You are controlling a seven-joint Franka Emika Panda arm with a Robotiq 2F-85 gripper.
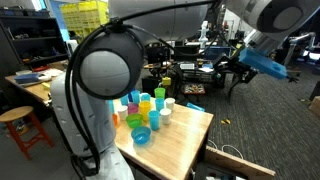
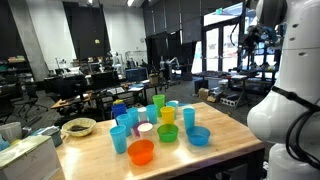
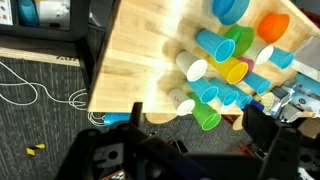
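My gripper is open, its dark fingers spread wide in the wrist view with nothing held between them. In exterior view 1 the gripper (image 1: 230,78) hangs high, above and to the right of the wooden table (image 1: 180,145). Cups and bowls crowd one side of that table: a yellow cup (image 2: 167,114), a green cup (image 2: 158,100), an orange bowl (image 2: 141,151), a green bowl (image 2: 168,133) and a blue bowl (image 2: 198,136). White cups (image 3: 190,65) stand among them from above.
A dark edge frame (image 3: 95,60) runs along one side of the table in the wrist view. A wicker basket (image 2: 78,127) and a grey box (image 2: 28,160) lie at the left in exterior view 2. Much of the tabletop nearest the arm is bare.
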